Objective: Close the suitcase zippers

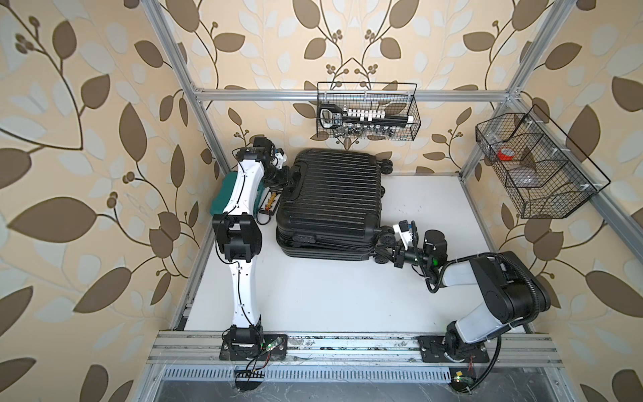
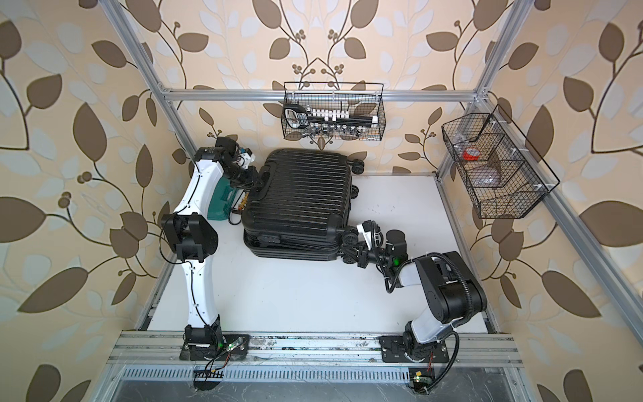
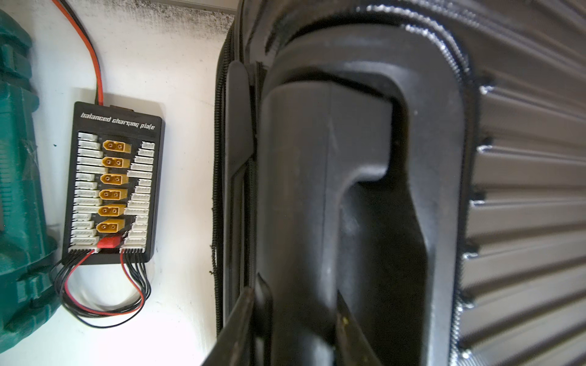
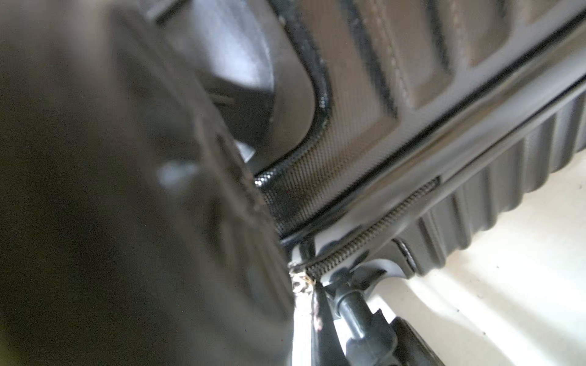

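Note:
The black suitcase (image 1: 335,197) lies flat on the table, its ribbed lid up. My left gripper is shut on the suitcase handle (image 3: 296,213), one finger on either side of it. Down at the near right corner, beside the wheels, my right gripper (image 1: 387,252) is shut. In the right wrist view a metal zipper slider (image 4: 301,283) sits right by a dark fingertip (image 4: 326,332); whether its pull is pinched does not show. Open zipper teeth (image 4: 378,228) run up the seam from it. A blurred dark wheel (image 4: 146,201) hides much of that view.
Left of the suitcase are a charging plate (image 3: 113,183) with cables and a green case (image 3: 18,213). Wire baskets (image 1: 368,110) hang on the back and right walls. The table (image 1: 335,294) is clear in front.

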